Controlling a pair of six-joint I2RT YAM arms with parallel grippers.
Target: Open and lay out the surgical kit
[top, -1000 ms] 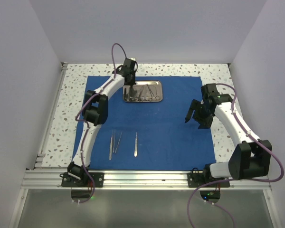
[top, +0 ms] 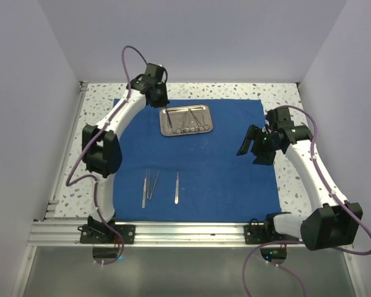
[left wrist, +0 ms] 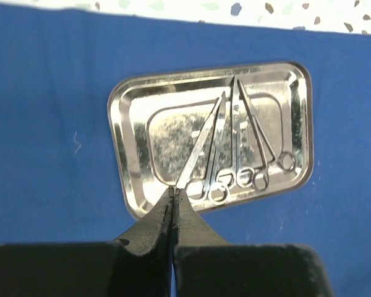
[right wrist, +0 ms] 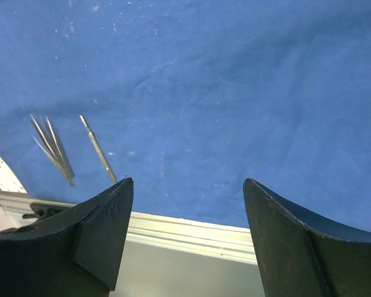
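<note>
The steel tray [top: 185,134] lies near the back of the blue cloth, holding several ring-handled instruments [left wrist: 237,136]. A straight silver instrument [left wrist: 201,145] lies at their left. Over the tray's back-left corner hangs my left gripper, shut, with nothing visible between its fingertips; in the wrist view they overlap the near end of that instrument. On the front-left cloth, slim tweezers [top: 152,185] lie beside a lone scalpel-like tool [top: 177,189]. At the cloth's right side, my right gripper is open and empty, its fingers wide apart.
Blue cloth [top: 222,179] is bare across the middle and right. Speckled table surface [top: 71,167] borders it on the left, back and right. A metal rail [top: 191,228] runs along the front edge.
My left gripper has moved up and left from over the tray's left part and looks larger, closer to the camera. The right gripper has shifted slightly down and left.
</note>
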